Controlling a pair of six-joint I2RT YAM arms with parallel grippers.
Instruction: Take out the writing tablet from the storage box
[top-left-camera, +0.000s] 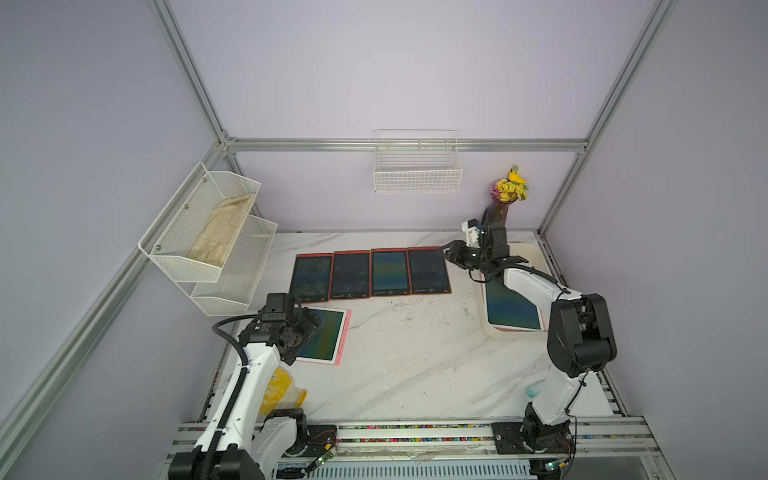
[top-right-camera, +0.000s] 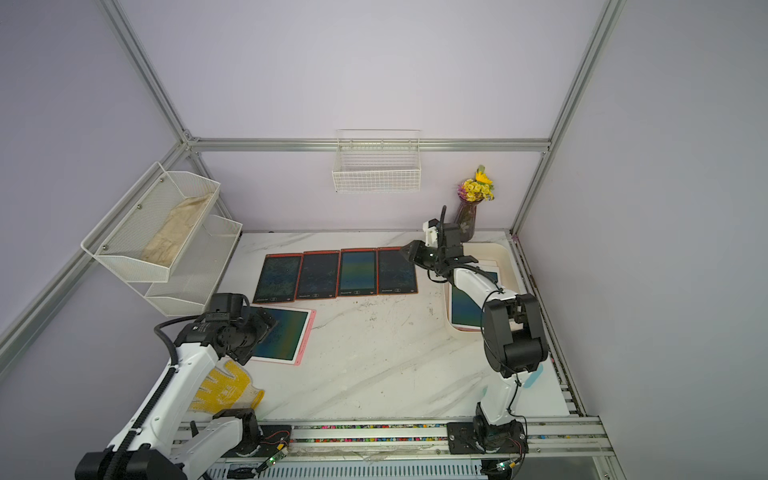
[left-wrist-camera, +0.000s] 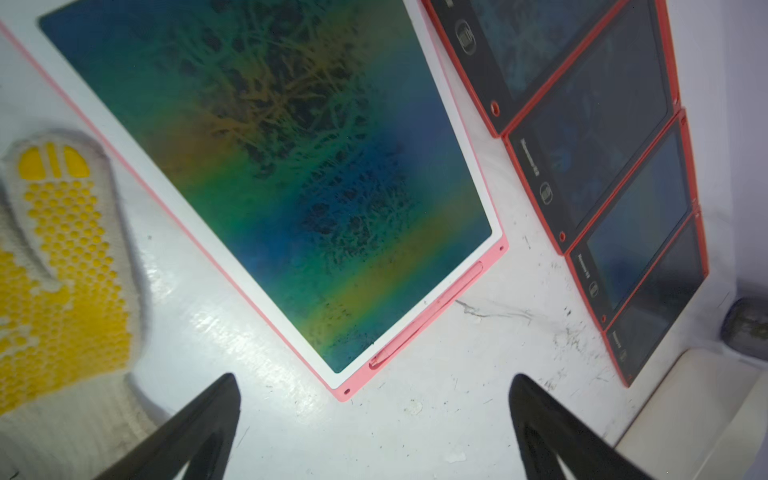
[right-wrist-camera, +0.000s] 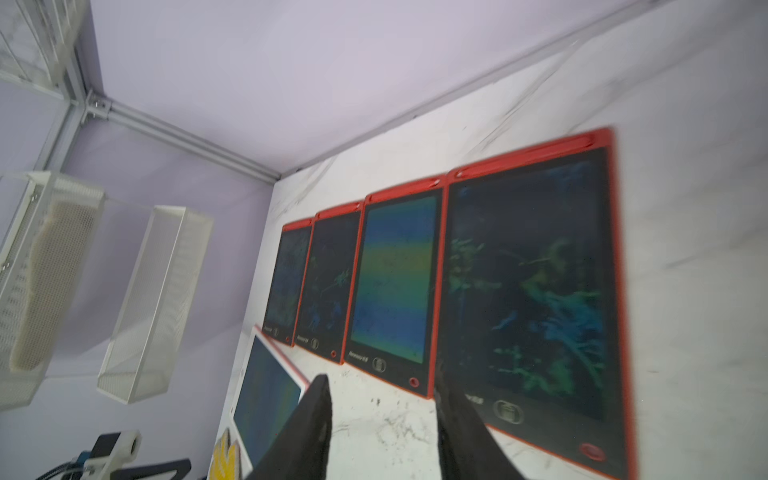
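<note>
A white tablet (top-left-camera: 508, 308) lies in the cream storage box (top-left-camera: 542, 264) at the right, partly behind my right arm. My right gripper (top-left-camera: 453, 251) hangs at that box's left side, near four red-framed tablets (right-wrist-camera: 528, 296) lying in a row; its fingers look part open, with nothing between them. My left gripper stands open above a pink-and-white tablet (left-wrist-camera: 304, 192) on the table's left, holding nothing.
A yellow glove (left-wrist-camera: 68, 280) lies at the front left. Mesh shelves (top-left-camera: 208, 240) stand at the left. A flower vase (top-right-camera: 465, 220) stands behind the box. The middle front of the table is clear.
</note>
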